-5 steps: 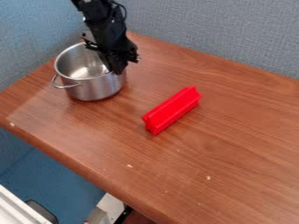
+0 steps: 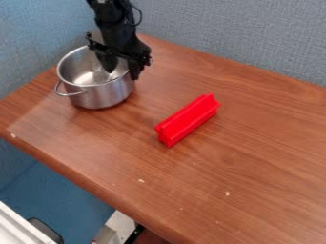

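Note:
My black gripper (image 2: 117,59) reaches down over the steel pot (image 2: 102,91) at the upper left of the table, its lower end at the pot's mouth. Its fingers are part open, and the pot's rim is between them. The pot has a wire handle on its left side. A red, elongated block (image 2: 188,120) lies diagonally on the table to the right of the pot, apart from it.
The wooden table (image 2: 242,191) is clear on the right and in the foreground. Grey-blue padded walls stand behind and to the left. A white item (image 2: 15,231) sits below the table's edge at the lower left.
My gripper has shifted slightly over the pot during the last second. The pot has shifted slightly to the left; the red block looks the same.

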